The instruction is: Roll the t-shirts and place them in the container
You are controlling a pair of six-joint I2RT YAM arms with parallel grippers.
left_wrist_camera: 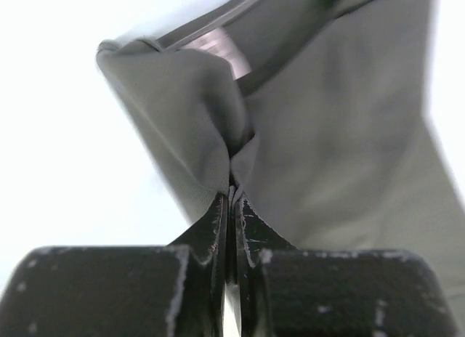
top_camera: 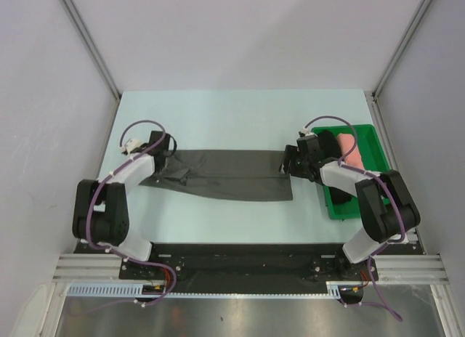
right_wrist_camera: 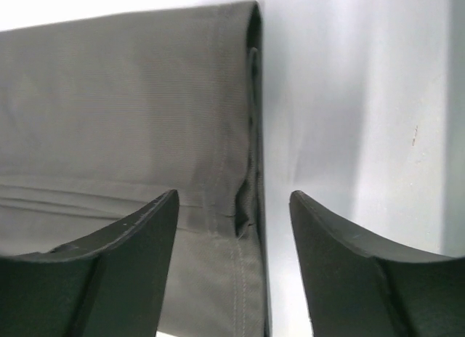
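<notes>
A dark grey t-shirt (top_camera: 232, 184) lies folded in a long flat strip across the white table. My left gripper (top_camera: 158, 161) is at its left end; in the left wrist view its fingers (left_wrist_camera: 218, 250) are shut on a bunched fold of the fabric (left_wrist_camera: 167, 112). My right gripper (top_camera: 289, 163) stands open over the strip's right end, and in the right wrist view the folded edge (right_wrist_camera: 247, 119) lies between its parted fingers, below them.
A green bin (top_camera: 370, 148) at the right holds dark and pink folded cloths (top_camera: 349, 148). The table behind and in front of the shirt is clear.
</notes>
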